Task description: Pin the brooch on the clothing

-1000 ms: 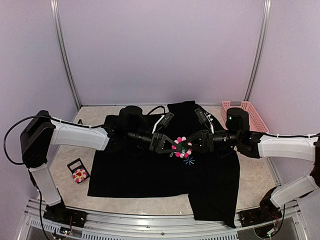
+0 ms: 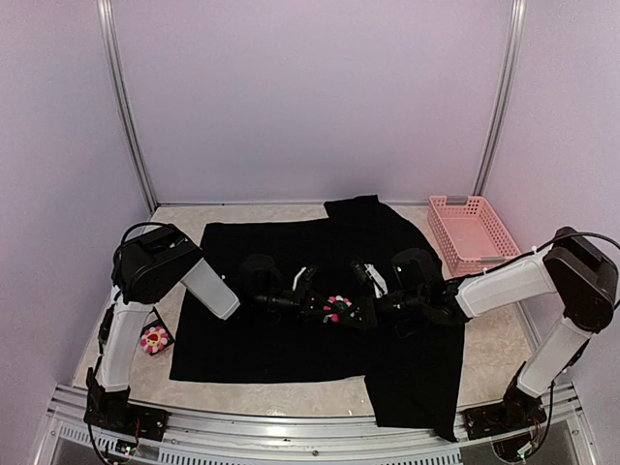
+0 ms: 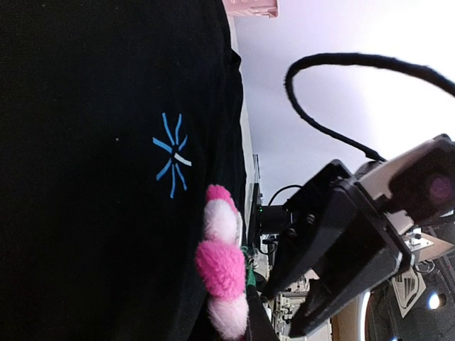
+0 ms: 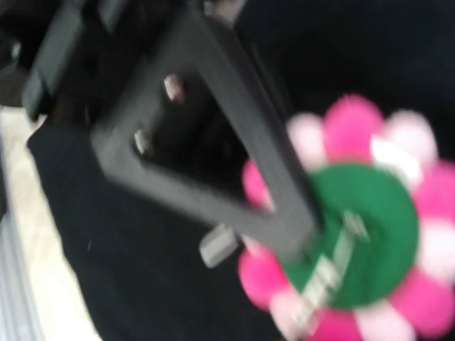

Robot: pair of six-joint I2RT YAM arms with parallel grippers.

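Note:
The flower brooch (image 2: 337, 308) has pink and white plush petals. My left gripper (image 2: 316, 306) is shut on its edge, above the black clothing (image 2: 266, 349). From the right wrist view, the brooch's green back (image 4: 387, 234) faces the camera with a metal pin (image 4: 345, 252) across it; blur hides whether the pin is open. Edge-on petals (image 3: 222, 270) appear in the left wrist view, beside a blue starburst mark (image 3: 172, 156) on the cloth. My right gripper is part open, close to the brooch's back; contact cannot be made out.
A pink basket (image 2: 472, 232) stands at the back right. Another flower brooch (image 2: 154, 339) lies by a dark frame at the left. Both arms meet closely over the middle of the clothing; its front left area is bare.
Over the last second the left arm folded back and the brooch shifted slightly left and nearer the front. The right gripper is now covering the blue mark from above.

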